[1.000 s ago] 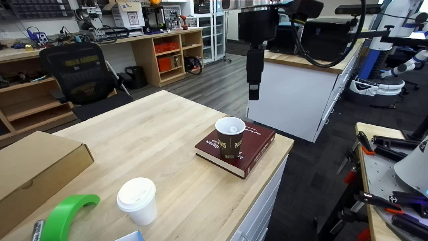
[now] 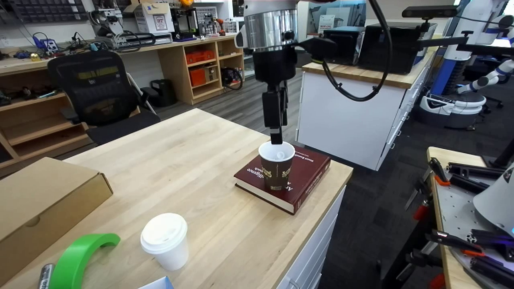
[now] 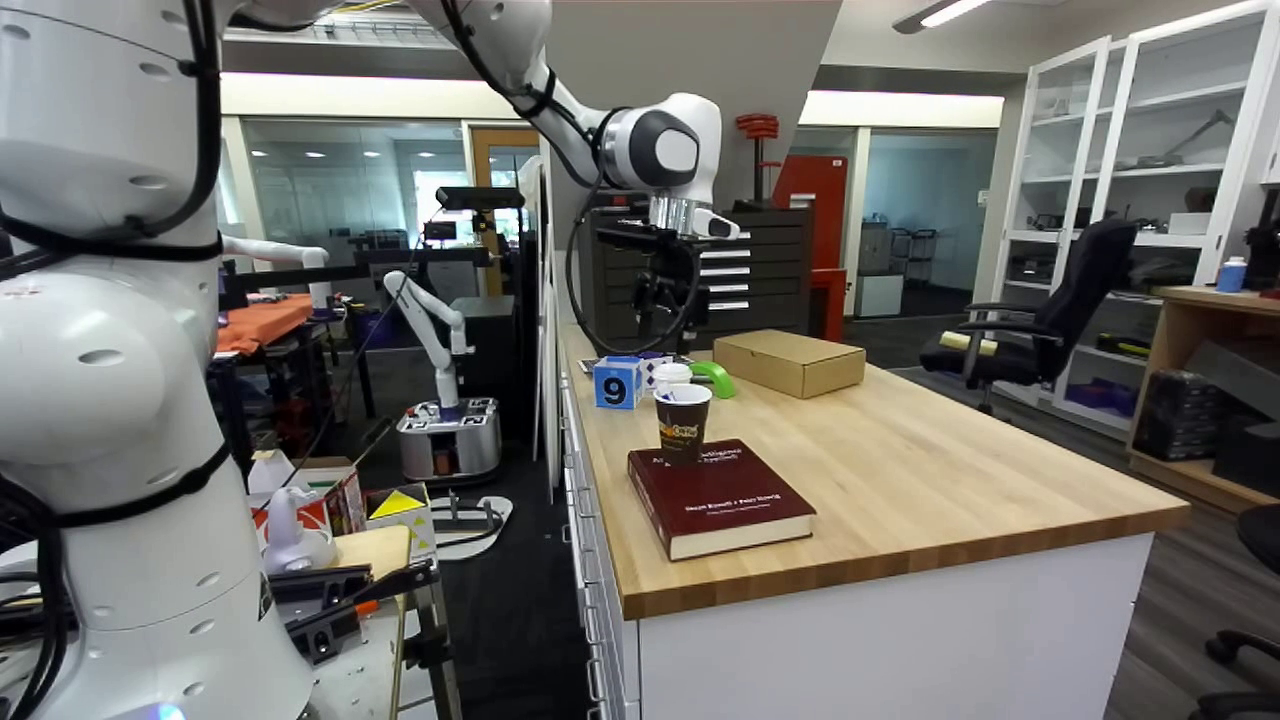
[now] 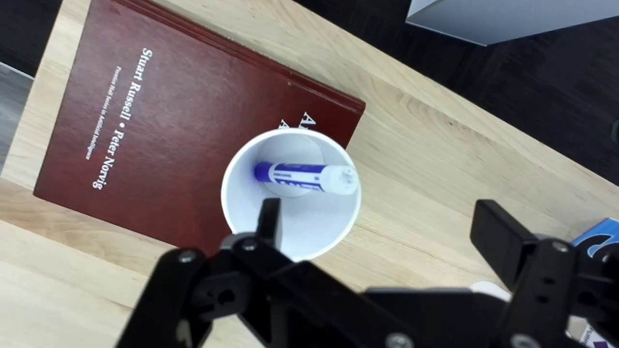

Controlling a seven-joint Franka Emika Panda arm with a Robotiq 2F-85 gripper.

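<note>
A dark paper cup with a white inside stands upright on the maroon book near the table's corner. Inside the cup lies a marker, white with a purple end, leaning against the wall. My gripper hangs above, its fingers wide apart with nothing held. In the wrist view, one finger overlaps the cup's near rim from above, while the other is over bare table. Exterior view 1 shows the fingertips just over or behind the cup's rim; whether they touch it I cannot tell.
A white lidded cup, a green arch and a cardboard box occupy the table's other end, with a blue numbered cube there too. Bare wood lies between them and the book. The table edge runs close beside the book.
In exterior view 1 my gripper has come down and left, from beyond the book to over the cup. The cup, marker and book look unmoved.
</note>
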